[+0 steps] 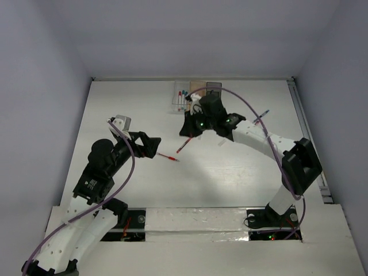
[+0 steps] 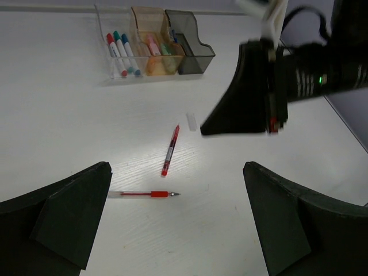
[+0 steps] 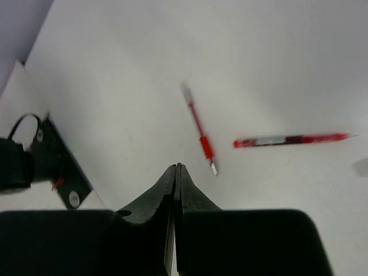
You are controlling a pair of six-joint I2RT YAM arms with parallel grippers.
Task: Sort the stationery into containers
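Note:
Two pens lie apart on the table near its middle: a red and black pen [image 2: 171, 150] and a clear pen with a red grip [image 2: 158, 194]. My right gripper is shut above the table near them; nothing shows between its fingers. In the top view it covers part of the red and black pen. At the back stand a clear container [image 2: 138, 66] with several markers, an orange container [image 2: 142, 20] with highlighters, and a dark grey container [image 2: 190, 66]. My left gripper is open and empty, left of the pens.
A blue pen [image 1: 263, 115] and a small red item [image 1: 257, 122] lie at the right, beside the right arm. A pale strip, perhaps an eraser [image 2: 191, 122], rests by the red and black pen. The front of the table is clear.

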